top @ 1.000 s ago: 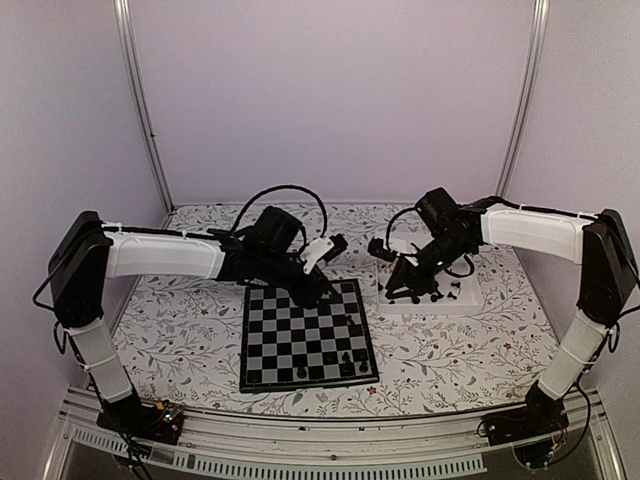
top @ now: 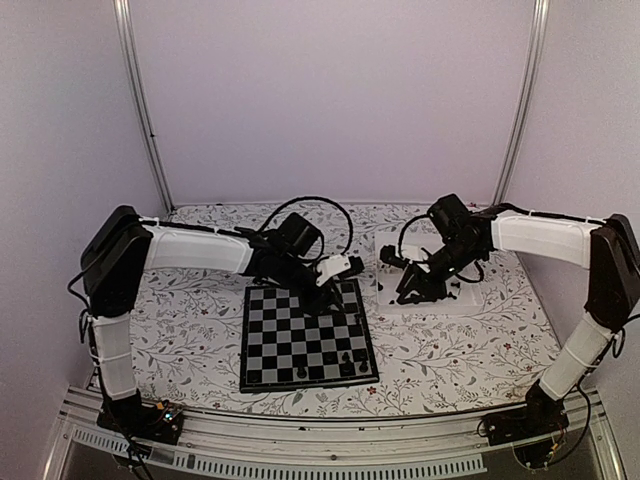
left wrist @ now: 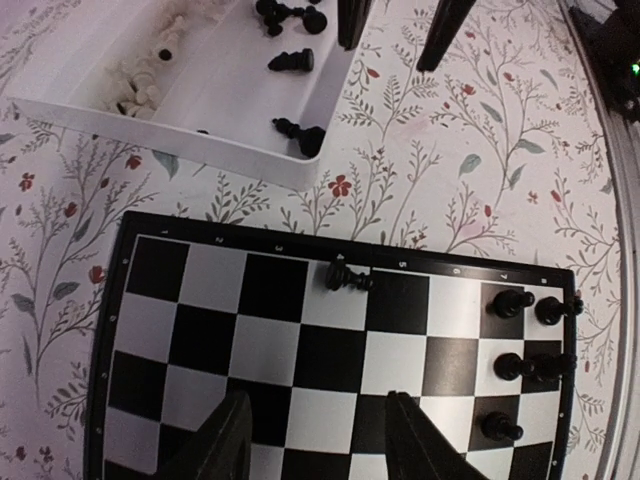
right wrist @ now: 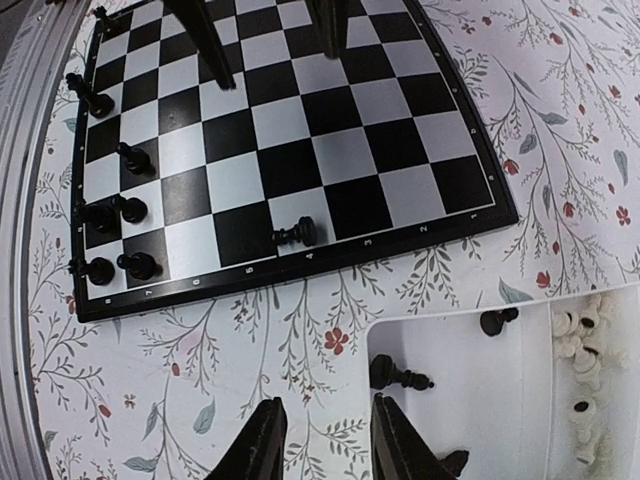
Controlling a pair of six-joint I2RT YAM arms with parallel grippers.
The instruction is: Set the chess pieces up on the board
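Observation:
The chessboard [top: 290, 345] carries several black pieces standing along one side. A single black piece [left wrist: 348, 277] lies on its side near the board's edge. My left gripper is open above the board, nothing between its fingers, close to that lying piece in the left wrist view. My right gripper hangs at the near side of the white tray [right wrist: 460, 318], fingers apart and empty. A black piece [right wrist: 395, 376] lies in the tray just beyond it.
White pieces [right wrist: 585, 350] fill one compartment of the tray; more black pieces [left wrist: 290, 60] lie loose in the other. The patterned table [top: 440, 360] is clear in front of the tray.
The left arm has shifted right over the board since a second ago. The right arm moved right.

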